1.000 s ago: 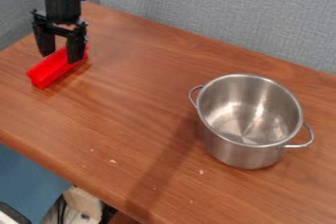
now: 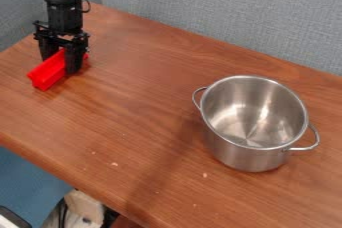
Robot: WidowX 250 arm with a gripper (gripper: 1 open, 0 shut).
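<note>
At the left of the view my black gripper (image 2: 62, 46) is down over a red rectangular block (image 2: 48, 72) near the table's left side, its fingers around the block's upper part. The block's lower end shows clearly; the rest is partly hidden by the fingers. I cannot tell whether they are closed on it.
A large steel pot (image 2: 251, 122) with two side handles stands on the right of the wooden table. The middle of the table is clear. Grey walls border the back, and the table's left edge drops to a blue floor area.
The gripper has shifted slightly and sits lower around the block than a second ago. The pot has not moved.
</note>
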